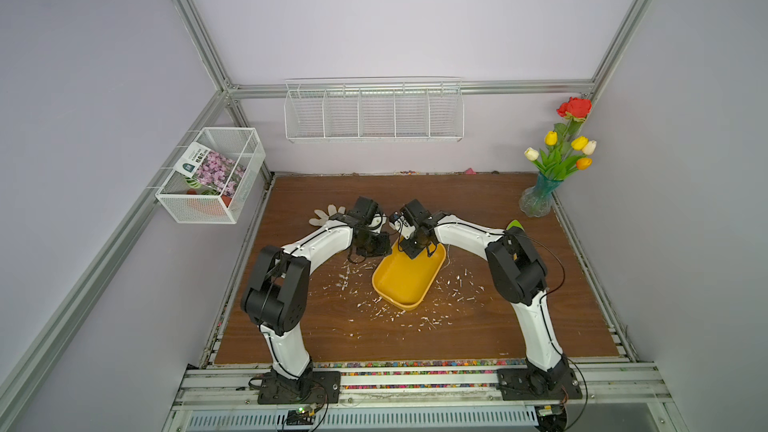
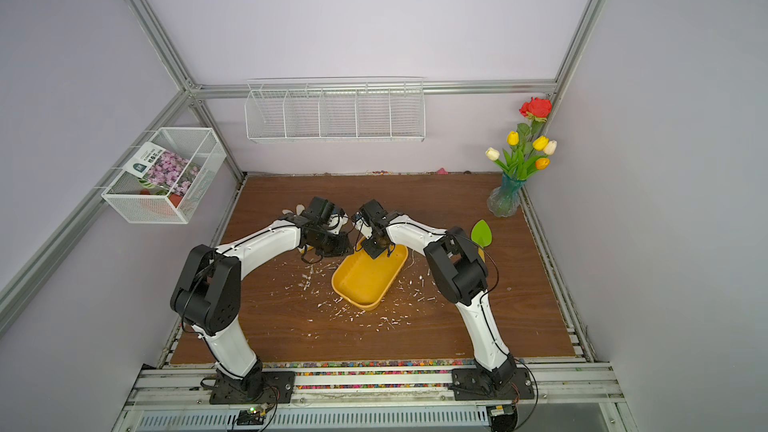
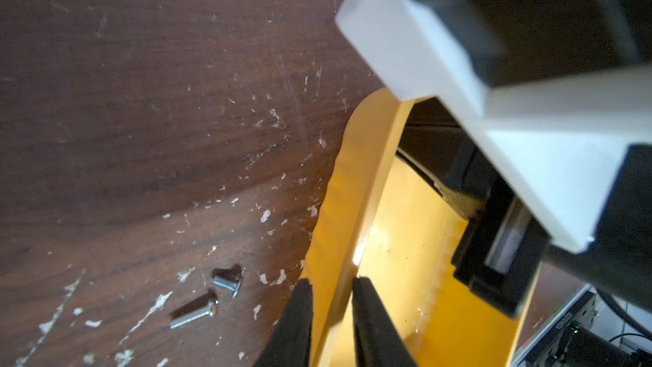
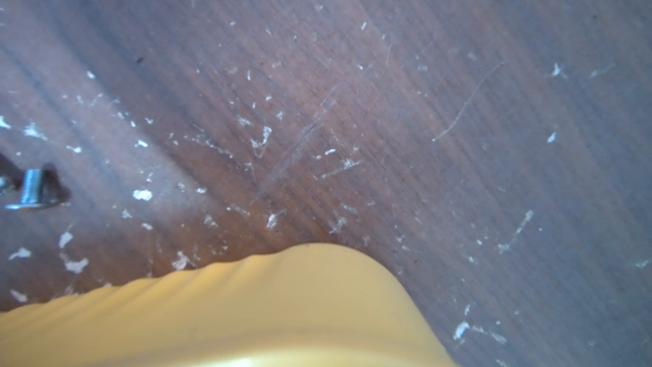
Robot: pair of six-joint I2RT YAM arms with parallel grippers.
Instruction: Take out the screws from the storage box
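The yellow storage box [image 1: 406, 280] sits mid-table, both grippers over its far end. In the left wrist view my left gripper has its black fingertips at the box's left rim, part open; whether they grip the rim is unclear. A short screw [image 3: 227, 282] and a longer screw [image 3: 193, 316] lie on the table beside the box. My right gripper [image 1: 409, 244] is at the box's far end; its fingers are not visible in its own wrist view, which shows a screw [image 4: 32, 189] outside the box.
Pale flecks cover the wooden table [image 1: 336, 336] around the box. A vase of flowers [image 1: 537, 197] stands back right, a green leaf [image 2: 481, 233] on the right, a pale hand-like object [image 1: 324, 216] behind the left arm. Wire baskets [image 1: 374, 112] hang on the walls. The front is clear.
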